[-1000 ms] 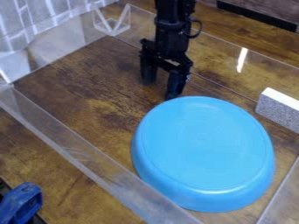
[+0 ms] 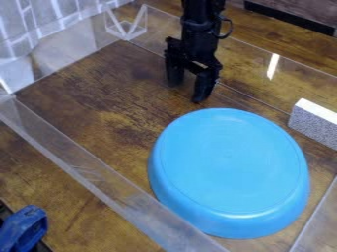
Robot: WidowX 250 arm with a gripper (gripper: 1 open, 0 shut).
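Note:
My black gripper [image 2: 188, 71] hangs at the top middle over the wooden floor of a clear-walled bin, its two fingers apart and open, with no object visible between them. A large upturned light-blue round tub or lid [image 2: 230, 171] lies below it to the right, apart from the gripper.
A speckled white-grey block [image 2: 313, 121] sits at the right edge beside the blue item. The left and middle of the wooden floor [image 2: 86, 98] are bare. Clear walls border the area. A blue object [image 2: 19, 231] is at the bottom-left corner outside, and white cloth at the top left.
My gripper has risen slightly, away from the blue item. The other things have not moved.

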